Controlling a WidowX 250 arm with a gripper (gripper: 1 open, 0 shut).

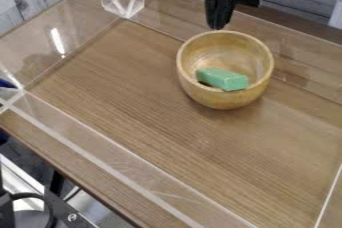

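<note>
A round wooden bowl (225, 50) stands right of centre on the wooden table, with a green block (222, 78) lying inside it. Above and behind the bowl, at the top of the view, is my dark gripper (218, 20), pointing down and apart from the bowl. Its fingers look shut, with nothing visible between them.
Clear plastic guards (123, 0) rise at the table's back left, and more clear strips run along the left edge. The front and middle of the wooden table (160, 152) are bare. Dark cables lie at the lower left.
</note>
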